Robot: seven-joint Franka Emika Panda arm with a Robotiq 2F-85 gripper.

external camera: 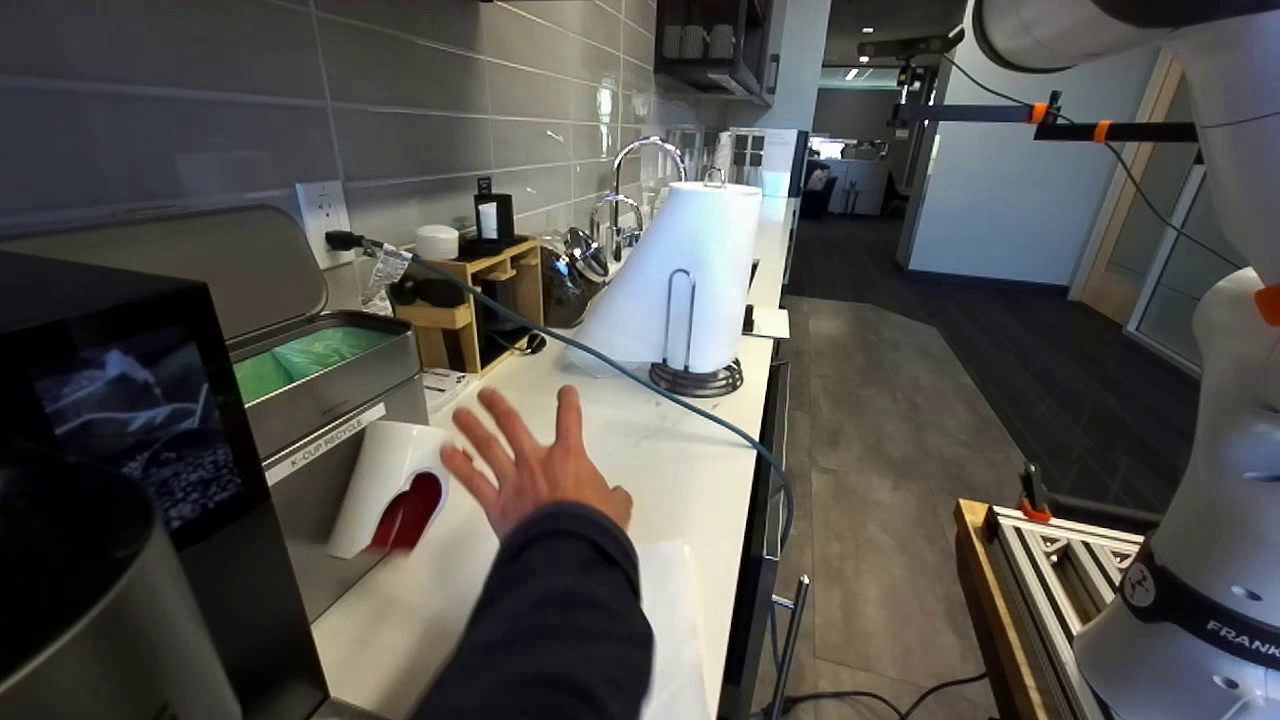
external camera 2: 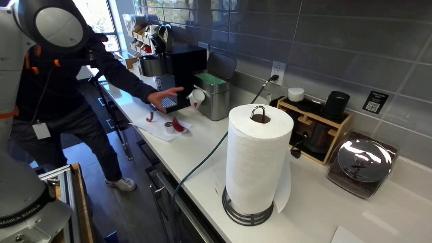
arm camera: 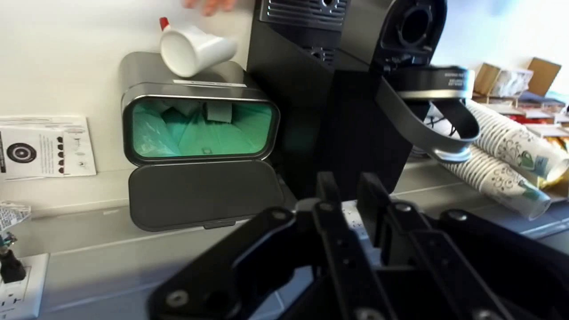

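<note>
Beside the steel bin (external camera: 360, 492), a white mug (external camera: 381, 480) with red showing at its opening hangs tilted in the air, blurred. In exterior view 2 the tilted mug (external camera 2: 197, 98) is by the bin's front. A red curved piece (external camera 2: 150, 117) and a red shard-like piece (external camera 2: 177, 125) appear at the paper sheet, near a small coffee capsule (external camera 2: 169, 128). Far from the mug, my gripper has its fingers (arm camera: 327, 186) a narrow gap apart. A pale speckled patch shows between them; I cannot tell whether it is held or behind.
A person's hand (external camera: 546, 474) reaches over the counter. The bin's lid (arm camera: 205, 192) stands open, showing a green liner. A coffee machine (arm camera: 314, 122) stands beside it. The paper towel roll (external camera 2: 259, 162) and a cable (external camera 2: 202, 162) occupy the counter's other side.
</note>
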